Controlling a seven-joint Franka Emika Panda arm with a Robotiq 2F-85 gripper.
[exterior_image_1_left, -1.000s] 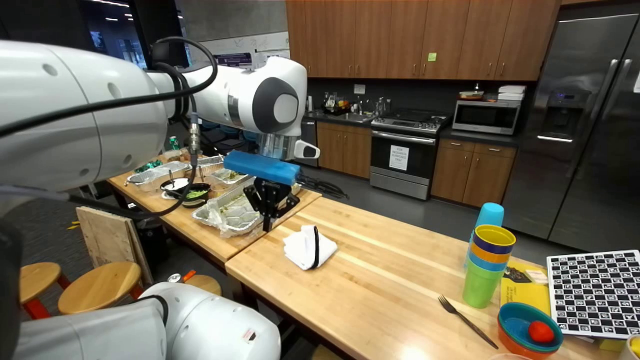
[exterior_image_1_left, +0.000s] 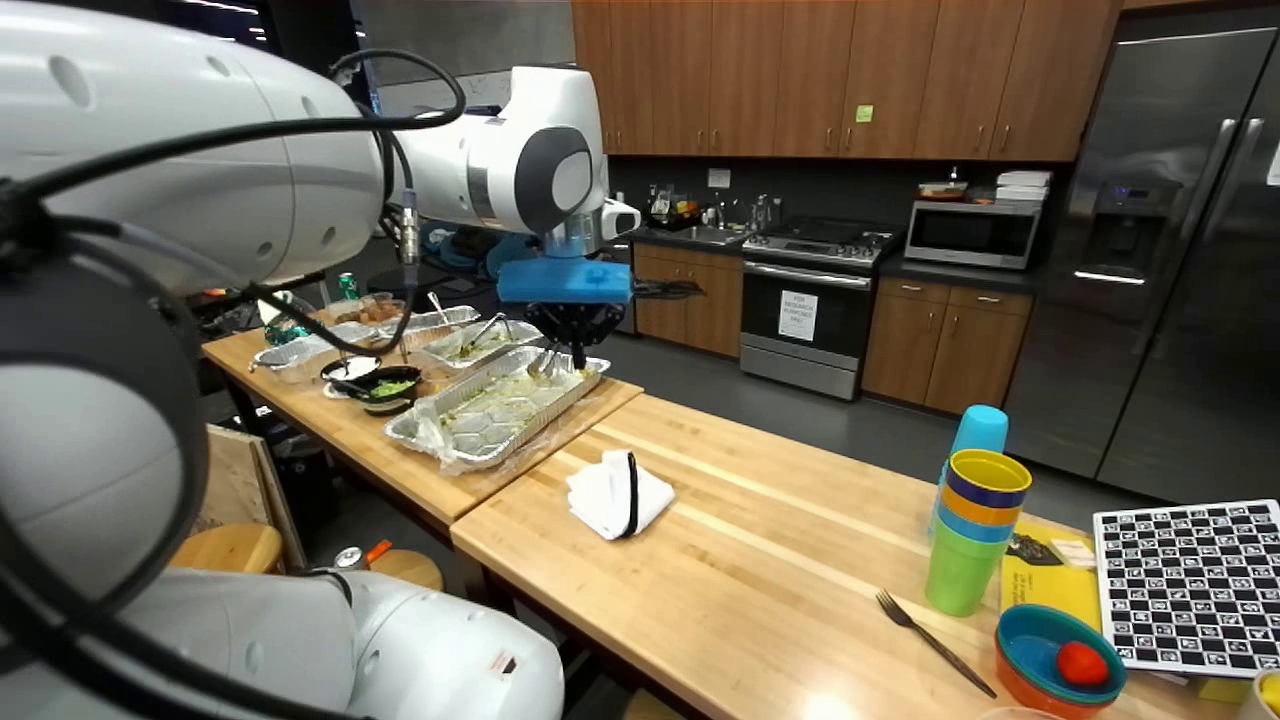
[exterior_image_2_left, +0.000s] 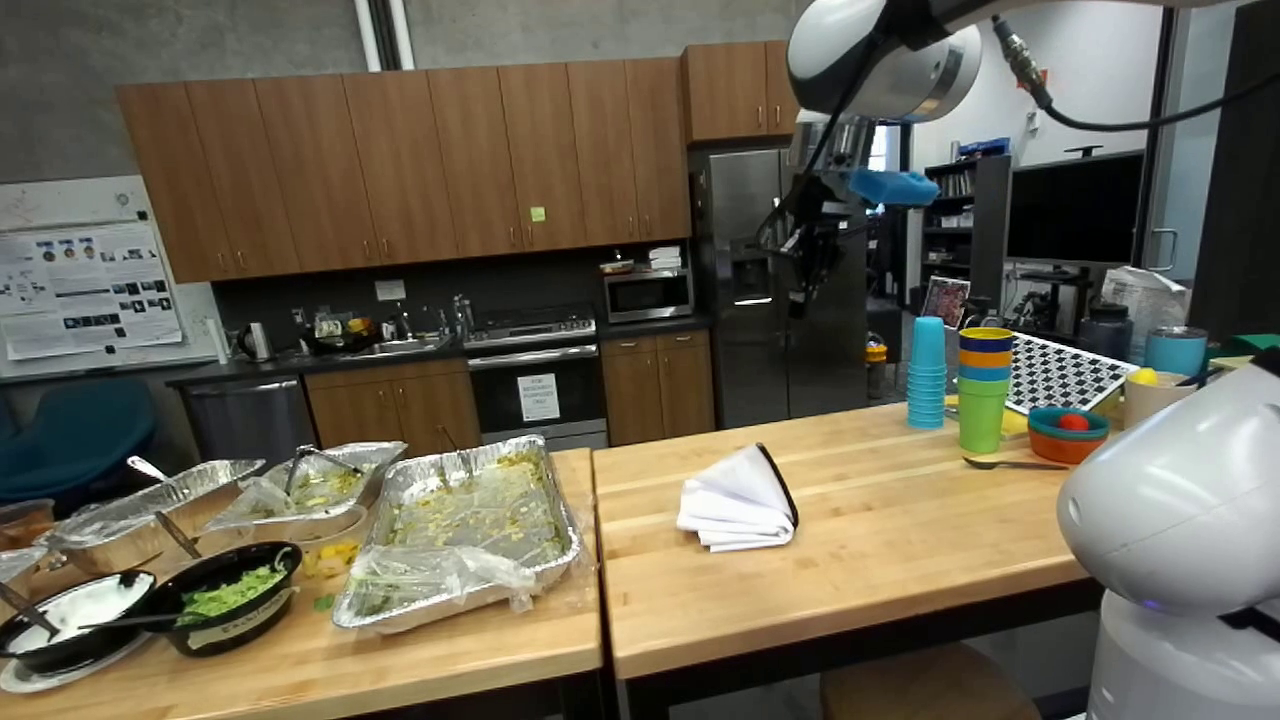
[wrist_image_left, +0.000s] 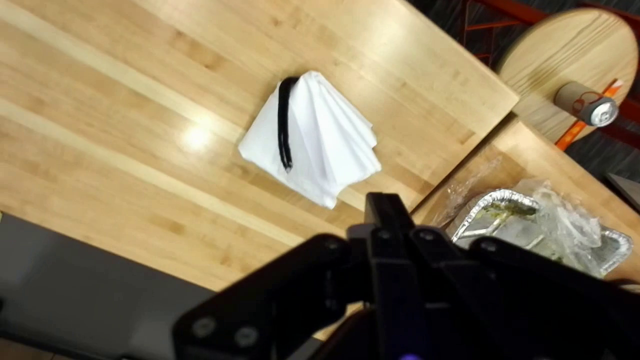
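Note:
A folded white cloth (exterior_image_1_left: 618, 493) with a black edge strip lies on the wooden table. The wrist view has this cloth (wrist_image_left: 321, 135) fully in sight, ahead of the fingertips and apart from them. High above the tabletop hangs my gripper (exterior_image_1_left: 579, 356), pointing down. In the wrist view the gripper has its black fingers together, with nothing showing between them. The second exterior view shows the cloth (exterior_image_2_left: 740, 498) on bare wood near the table seam, well below the gripper (exterior_image_2_left: 806, 288).
A large foil tray (exterior_image_2_left: 564, 516) with food scraps sits on the adjoining table, among other trays and bowls. Toward the right end are stacked cups (exterior_image_1_left: 969, 540), a fork (exterior_image_1_left: 936, 644), bowls (exterior_image_1_left: 1020, 654) and a checkered board (exterior_image_1_left: 1188, 588). Mid-table is clear.
My gripper has risen and shifted slightly right and away from the near table edge in exterior view 1. The cloth has stayed where it was.

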